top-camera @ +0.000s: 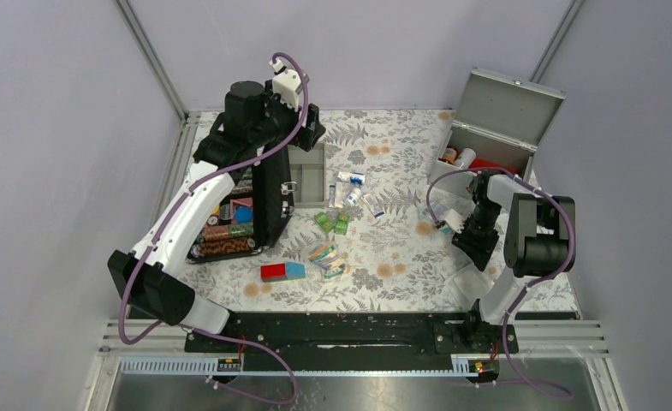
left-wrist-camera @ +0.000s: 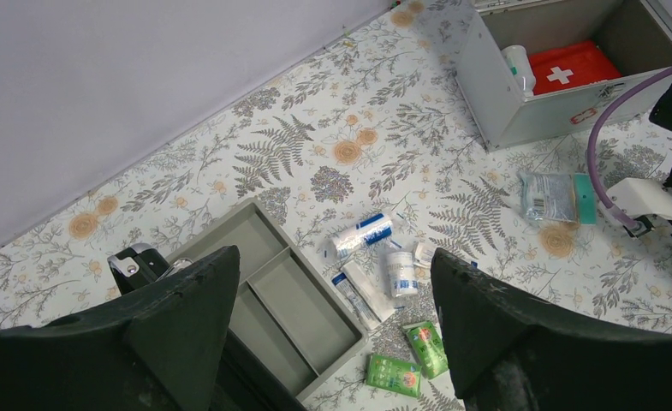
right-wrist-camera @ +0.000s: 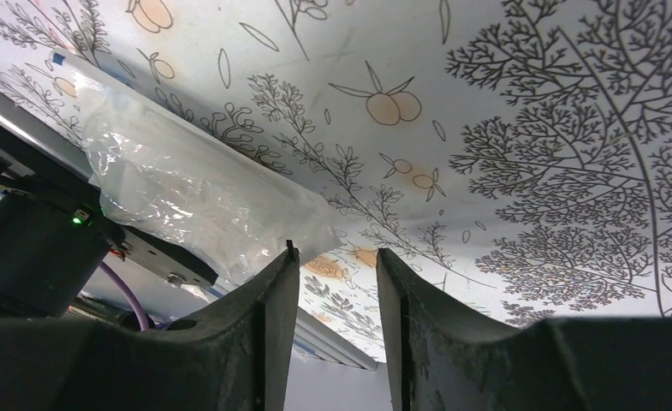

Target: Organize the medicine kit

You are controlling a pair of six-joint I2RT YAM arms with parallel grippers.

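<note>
An open silver medicine case [top-camera: 460, 175] stands at the back right, holding a red pouch with a white cross [left-wrist-camera: 576, 70] and a white bottle [left-wrist-camera: 519, 68]. Close above a clear plastic bag [right-wrist-camera: 204, 184] is my right gripper, its fingers part open with only bare table between the fingers. The bag lies flat near the front right edge. My left gripper hangs open and empty high over the back left. Below it are a grey divided tray [top-camera: 310, 197], small bottles [left-wrist-camera: 362, 235] and green packets [left-wrist-camera: 393, 375].
A black case full of snacks [top-camera: 227, 250] stands open at left. A red and blue box [top-camera: 282, 271] and a colourful bag [top-camera: 327, 259] lie at the front. Beside the silver case is a clear bag with a teal edge [left-wrist-camera: 559, 197]. The table's middle holds small bottles and green packets.
</note>
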